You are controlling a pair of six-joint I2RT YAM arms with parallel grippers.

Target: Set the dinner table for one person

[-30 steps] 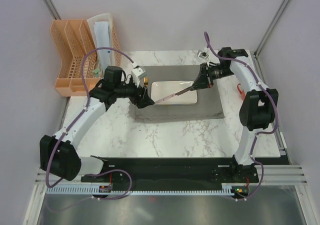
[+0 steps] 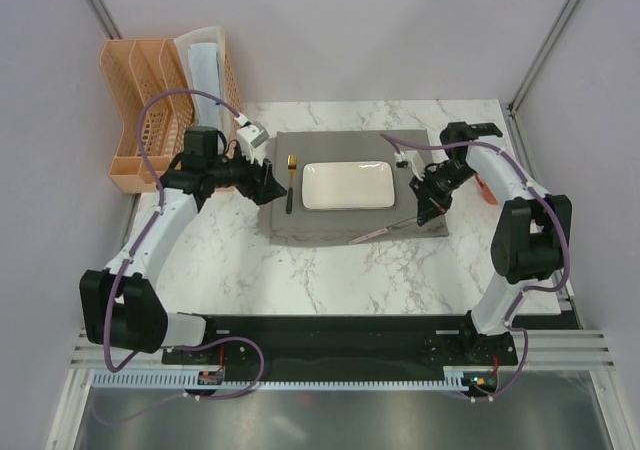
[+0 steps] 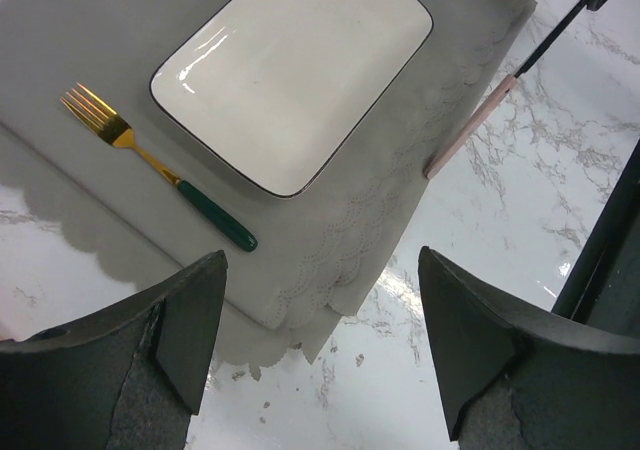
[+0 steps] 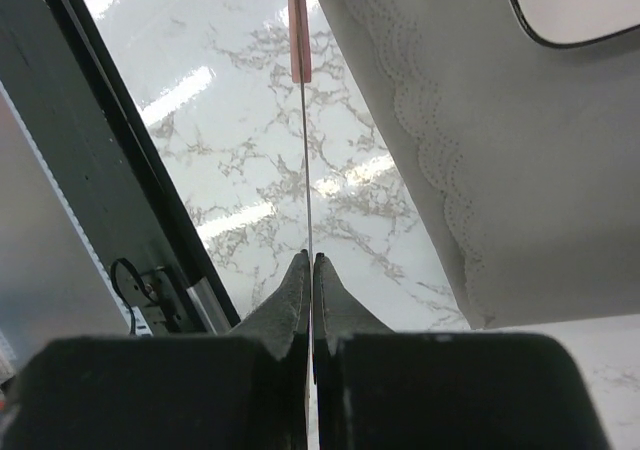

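Observation:
My right gripper is shut on the thin blade of a knife [image 4: 300, 40], whose pink handle points away from the fingers. In the top view the knife [image 2: 370, 235] slants over the front edge of the grey placemat [image 2: 345, 148], right of centre. Whether it touches the mat is unclear. A white rectangular plate [image 2: 348, 198] lies mid-mat. Left of the plate rests a gold fork [image 3: 215, 215] with a green handle, tines toward the back. My left gripper stands open and empty near the mat's left edge, close to the fork.
At the back left stands an orange rack [image 2: 140, 100] with a pale folded cloth [image 2: 205, 75] in it. A red mug [image 2: 487, 190] is partly hidden behind the right arm. Bare marble tabletop [image 2: 300, 280] lies in front of the mat.
The left gripper has backed off leftward from the knife's handle end. The right gripper has carried the knife forward and to the right, from over the plate to the mat's front edge.

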